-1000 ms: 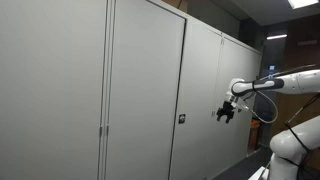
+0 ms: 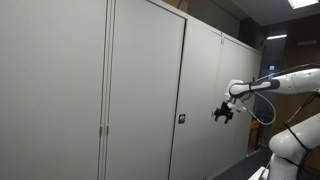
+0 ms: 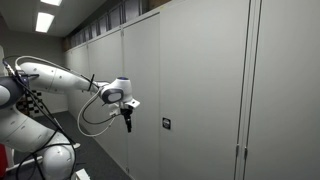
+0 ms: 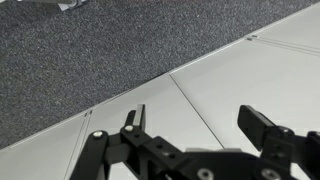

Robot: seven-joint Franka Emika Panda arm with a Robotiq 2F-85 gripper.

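Observation:
A row of tall white cabinet doors (image 2: 145, 90) fills most of exterior view 1. One door carries a small dark square latch (image 2: 182, 118), which also shows in exterior view 2 as a dark latch (image 3: 166, 123). To the right of it in exterior view 1, my gripper (image 2: 222, 116) hangs in front of the doors, apart from that latch. In the wrist view the gripper has its two black fingers set wide apart, with nothing between them. Beyond them appear the pale door panels (image 4: 170, 108) and grey carpet.
Grey carpet (image 4: 90, 65) runs along the foot of the cabinets and looks clear there. A long dark gap edge (image 2: 181, 70) runs up beside one door. Cables loop around the white arm (image 3: 75, 85).

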